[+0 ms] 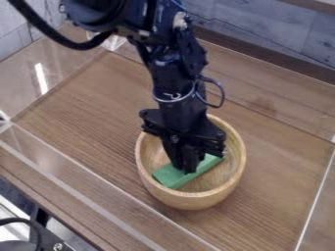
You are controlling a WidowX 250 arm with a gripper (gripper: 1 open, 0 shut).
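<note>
A round, pale wooden bowl (190, 195) sits on the wooden surface at lower centre, with a green rectangular block (175, 175) lying inside it. The black gripper (185, 159) reaches down from the upper left into the bowl, its fingertips low over the block. Whether the fingers are closed on the block or apart is hard to tell, as the dark parts overlap.
The wooden work surface (72, 108) is clear to the left and right of the bowl. Grey walls or edges run along the back and upper left. A black piece with cables shows at the lower-left corner.
</note>
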